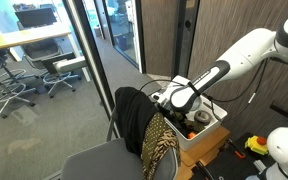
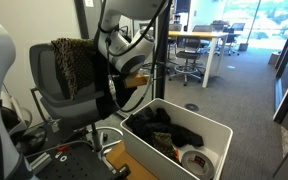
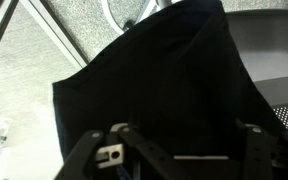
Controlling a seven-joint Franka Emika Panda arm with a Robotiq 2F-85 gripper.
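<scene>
A black cloth (image 1: pixel 132 115) drapes over the back of the grey office chair (image 1: pixel 102 160), beside a brown patterned cloth (image 1: pixel 160 143). My gripper (image 1: pixel 164 103) is at the far side of the chair back, close to the black cloth. Black fabric (image 3: pixel 164 85) fills most of the wrist view and reaches down to the gripper at the bottom edge. Dark fingers against dark fabric hide the gap, so whether the cloth is between them is unclear. In exterior view 2, the patterned cloth (image 2: pixel 76 62) hangs over the chair.
A white bin (image 2: pixel 209 135) stands on the near side of the arm, holding dark cloth (image 2: pixel 169 125) and a grey round item (image 2: pixel 196 163). Behind, the carpeted floor (image 2: pixel 246 115) is open, with a desk and office chairs farther off.
</scene>
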